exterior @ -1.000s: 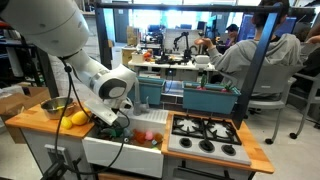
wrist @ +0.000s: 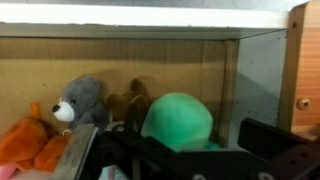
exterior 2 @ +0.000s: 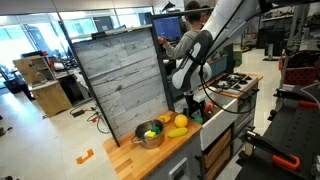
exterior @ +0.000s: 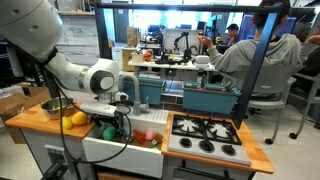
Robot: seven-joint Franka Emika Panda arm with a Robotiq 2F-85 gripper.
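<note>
A round green object, apparently a soft toy, lies in the pulled-out white drawer, near its right wall in the wrist view. My gripper stands open over it, with one dark finger on each side. The fingers hide the green object's lower part, and whether they touch it cannot be told. To the left of it are a small grey plush bear and an orange plush with something pink beside it. In exterior view 1, my gripper reaches down into the drawer.
The counter holds a metal pot, yellow and orange items beside it, and a light grey stove with black grates right of the drawer. A sink faucet and a blue-green shelf box stand behind. The drawer's walls close in around my gripper.
Over the last second my arm has shifted somewhat left in exterior view 1, and the wrist has turned more upright above the drawer. The drawer has stayed where it was.
</note>
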